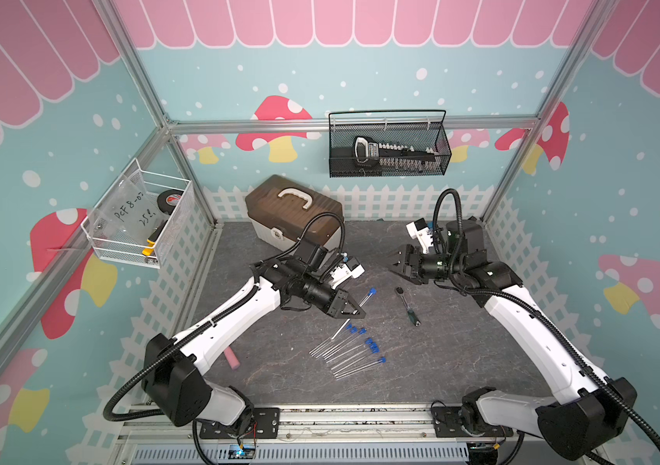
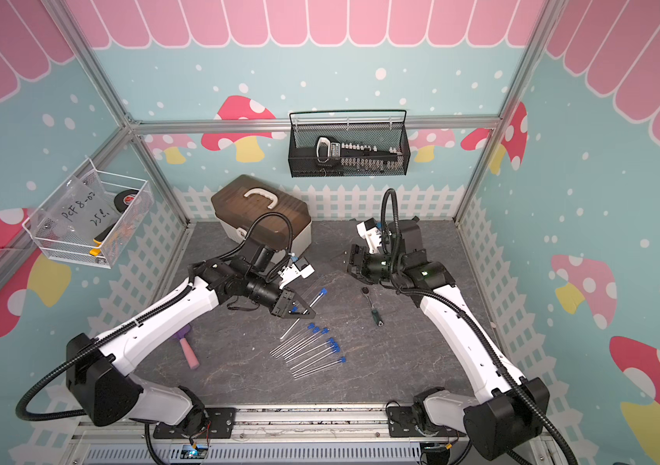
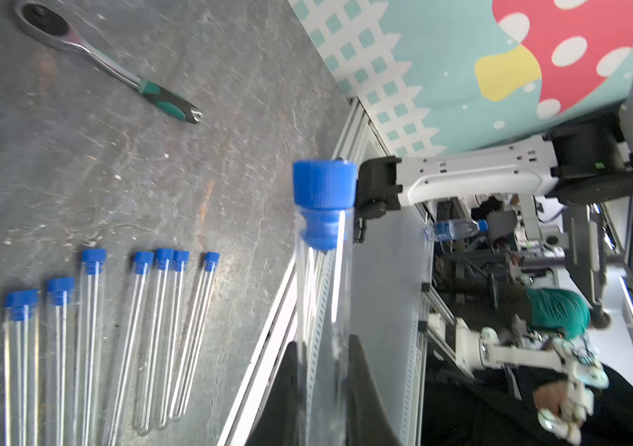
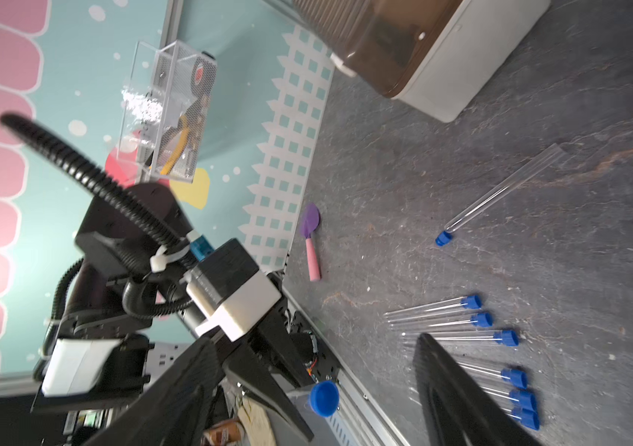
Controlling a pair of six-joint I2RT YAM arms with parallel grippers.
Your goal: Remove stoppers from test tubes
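My left gripper (image 1: 351, 308) is shut on an upright-tilted clear test tube (image 3: 322, 297), whose blue stopper (image 3: 324, 186) sits in its mouth. In the top left view that stopper shows past the fingers, above the table. My right gripper (image 1: 398, 265) stands open and apart from the tube, to its right and farther back. Nothing lies between the right fingers. Several more stoppered tubes (image 4: 465, 336) lie in a row at the front middle of the table. One separate tube (image 4: 506, 186) with a blue stopper (image 4: 443, 238) lies nearer the toolbox.
A brown-lidded toolbox (image 1: 295, 209) stands at the back left. A ratchet wrench (image 1: 407, 307) lies right of the tubes. The purple and pink spoon (image 4: 312, 245) rests at the left. Open table shows at the right front.
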